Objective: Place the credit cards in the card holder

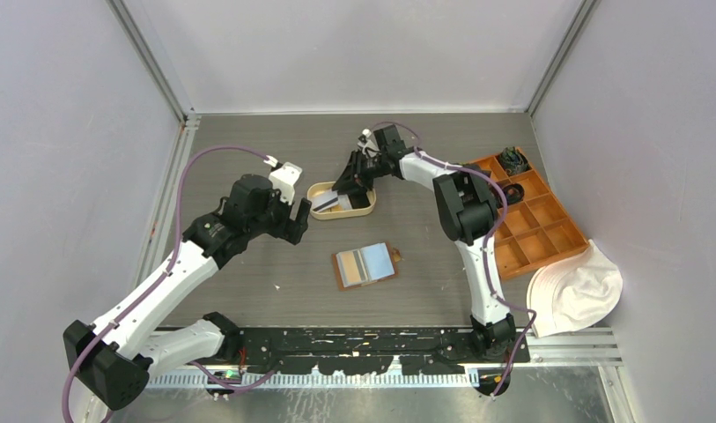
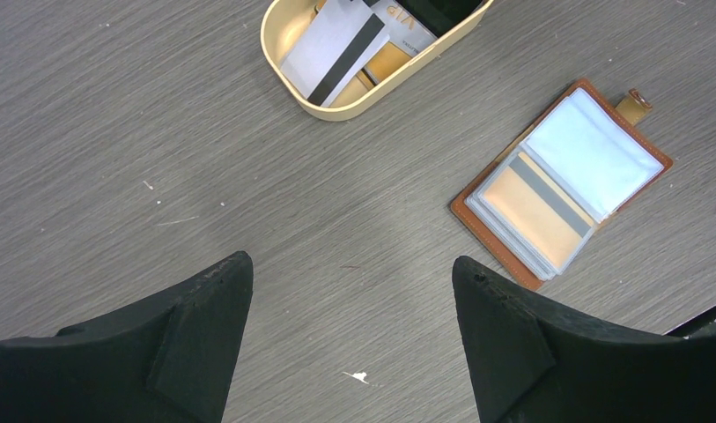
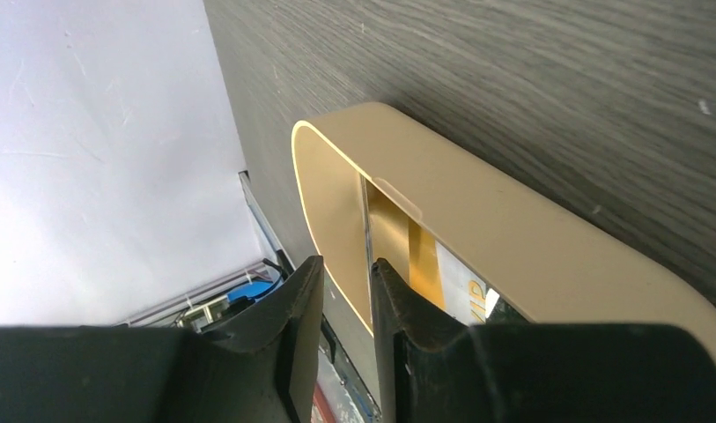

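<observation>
A cream oval tray (image 1: 343, 214) holds several cards, among them a white card with a black stripe (image 2: 341, 48) leaning inside and a dark card (image 1: 360, 201). Over the tray, my right gripper points down with its fingers parted by a narrow gap. A thin upright card edge (image 3: 367, 220) shows beside the tip of one finger; contact is unclear. The brown card holder (image 1: 365, 265) lies open on the table, a tan card with a dark stripe (image 2: 535, 207) in its clear sleeve. Left of the tray, my left gripper stands open and empty.
A wooden compartment box (image 1: 537, 226) stands at the right, with dark items in its far cells. Near it lies a white hat (image 1: 575, 289). The table between the tray and the holder is clear.
</observation>
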